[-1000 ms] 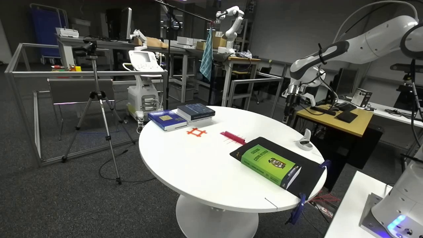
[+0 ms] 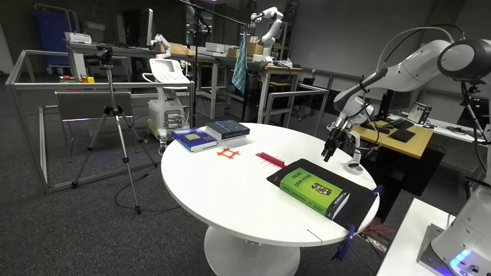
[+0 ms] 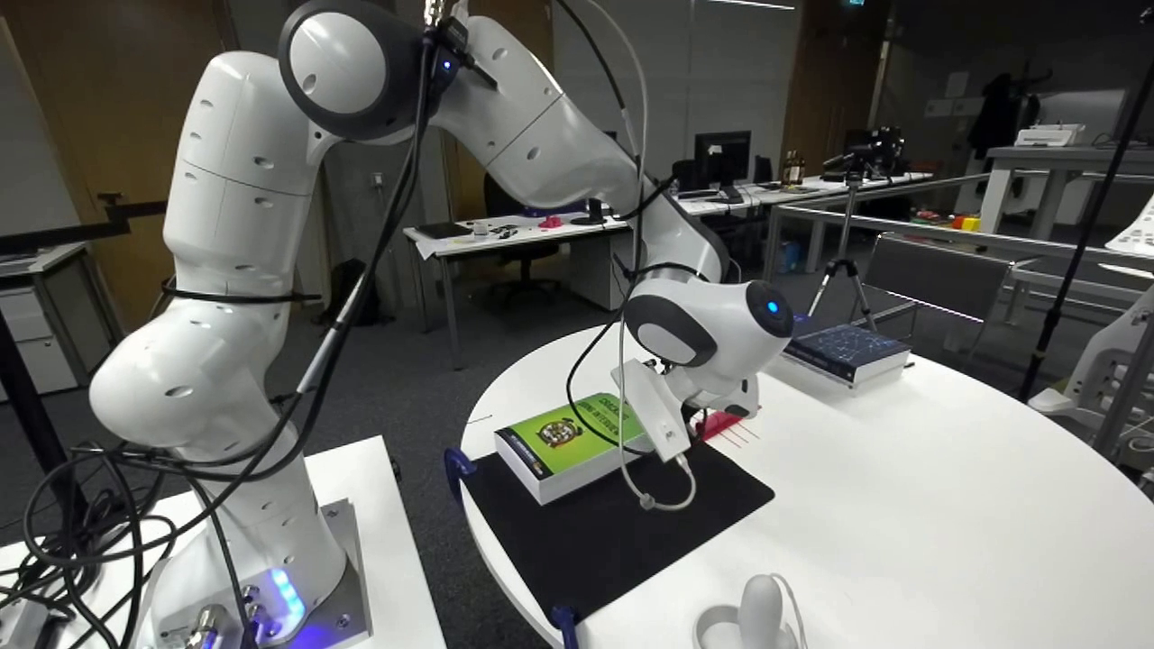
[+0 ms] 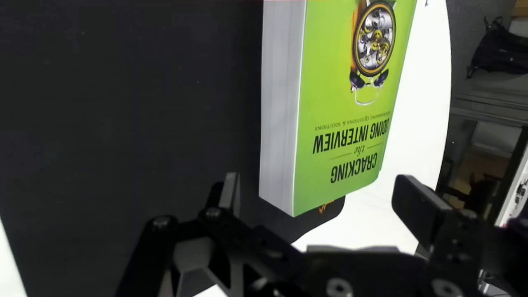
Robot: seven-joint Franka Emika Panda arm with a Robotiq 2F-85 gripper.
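Note:
A thick green book (image 2: 314,189) lies flat, cover up, on a black mat (image 2: 356,188) at the round table's edge. In the wrist view the gripper is open, its fingers (image 4: 230,195) spread wide. The book (image 4: 341,109) appears beyond the fingertips and between them, with nothing gripped. Exterior view 1 has the gripper (image 2: 327,155) above the table near the mat's far side, clear of the book. From exterior view 2, the wrist hides part of the book (image 3: 579,438) and most of the gripper.
Blue clamps (image 2: 344,243) hold the mat at the table edge. A red rack (image 2: 270,159) stands by the mat's corner. Farther off are an orange frame (image 2: 228,153), a blue book (image 2: 194,138) and a dark book (image 2: 228,129). A white controller (image 2: 354,164) sits nearby. Much of the table is bare.
The arm has swung its hand slightly left and turned the wrist, with the gripper now lower and tilted over the table. The books and mat have not moved.

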